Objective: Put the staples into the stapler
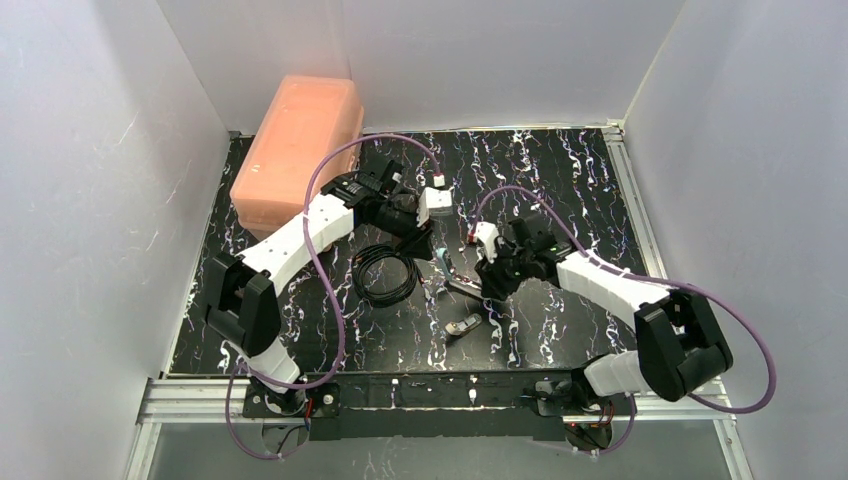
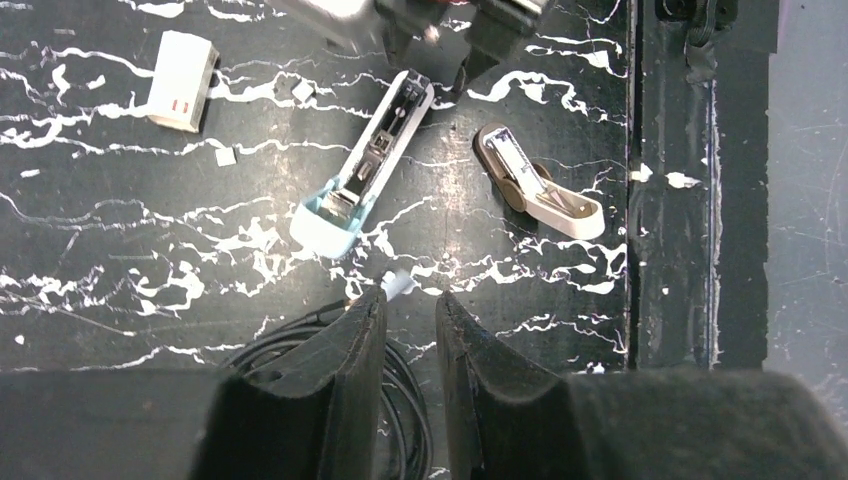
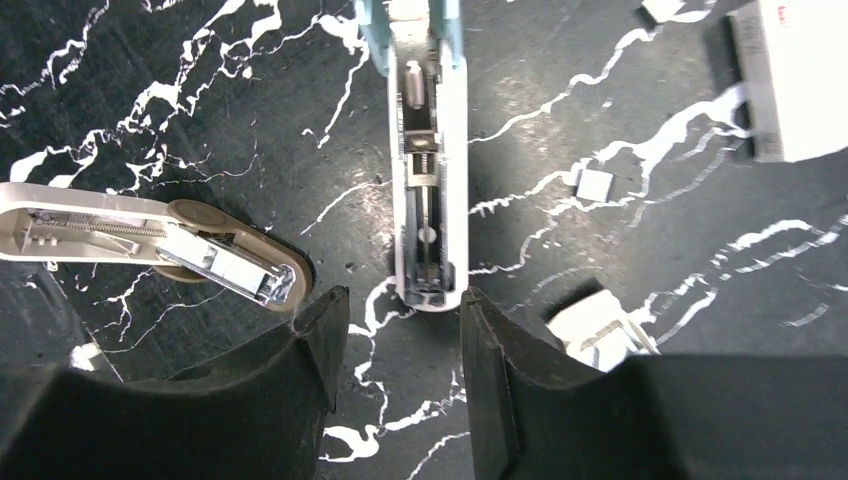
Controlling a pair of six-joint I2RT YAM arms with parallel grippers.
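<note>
The long white stapler with a teal end lies opened on the dark marbled table, its metal channel facing up. In the right wrist view the same stapler points its white end at my right gripper, which is open with nothing between its fingers. My left gripper is part open and empty, near the stapler's teal end. Small silvery pieces, perhaps staples, lie loose: one piece beside the stapler, another piece farther off. I cannot tell whether the channel holds staples.
A smaller beige stapler lies toward the front edge. A white box rests farther back, and another whitish object is partly hidden by a right finger. Coiled black cable and an orange bin occupy the left.
</note>
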